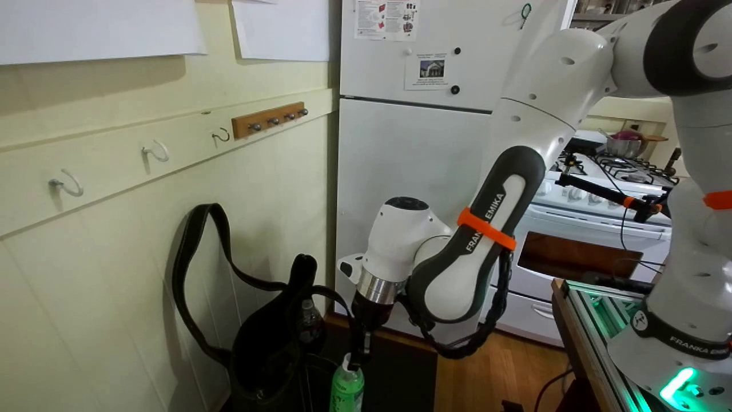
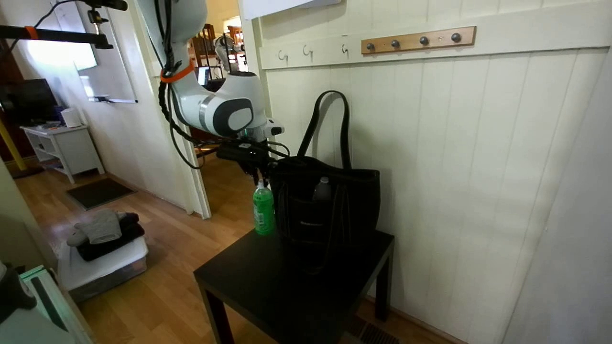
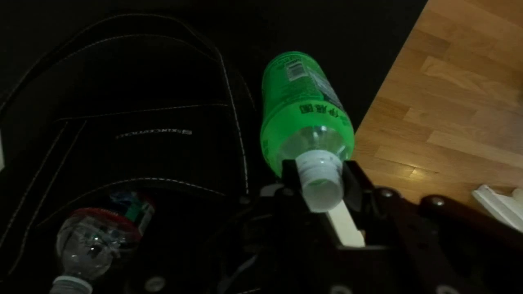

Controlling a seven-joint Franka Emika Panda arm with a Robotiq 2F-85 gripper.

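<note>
A green bottle [image 2: 263, 209] with a white neck hangs upright or nearly so beside the black tote bag [image 2: 355, 200], at the table's far left edge in exterior view 2. My gripper is shut on its uncapped neck, one finger on each side, as the wrist view shows. In exterior view 1 the green bottle [image 1: 347, 390] runs out of the bottom of the picture. Whether its base touches the black table [image 2: 258, 275] I cannot tell.
A clear bottle [image 3: 86, 250] stands in a pocket of the tote, close to my gripper. The tote's strap [image 1: 199, 274] rises against the wall. Wall hooks [image 1: 156, 151] and a wooden peg rack [image 1: 269, 120] are higher up. The front of the tabletop is bare.
</note>
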